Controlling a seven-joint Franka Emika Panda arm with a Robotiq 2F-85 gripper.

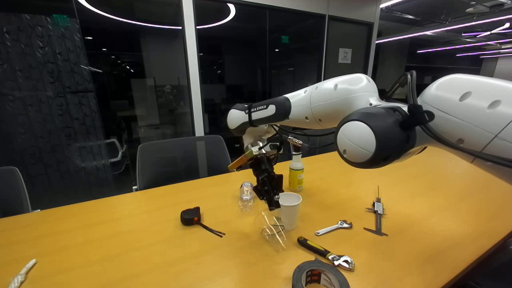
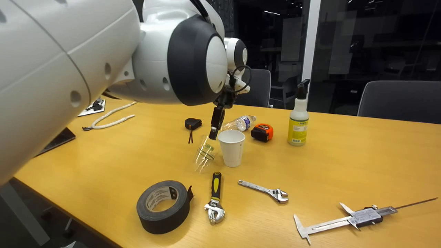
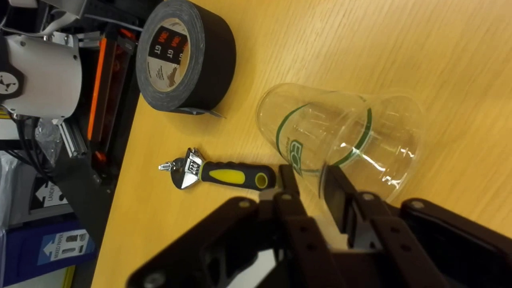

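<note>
A clear plastic cup (image 3: 312, 125) with green bands leans or lies tilted on the table, seen through in every view. My gripper is at its edge, pointing down, with its fingers part open and only a narrow gap left. Part of the cup's thin edge appears in that gap in the wrist view; whether both fingers touch it I cannot tell. Close beside the clear cup, a white cup (image 2: 232, 148) stands upright near the gripper (image 1: 274, 206).
Nearby lie a yellow-black wrench (image 2: 215, 198), a small wrench (image 2: 264, 190), a tape roll (image 2: 163, 223) and calipers (image 2: 363, 217). Behind are a water bottle (image 2: 239, 123), an orange tape measure (image 2: 263, 132), a black tape measure (image 2: 193, 123) and a spray bottle (image 2: 298, 124). The table's left is mostly clear.
</note>
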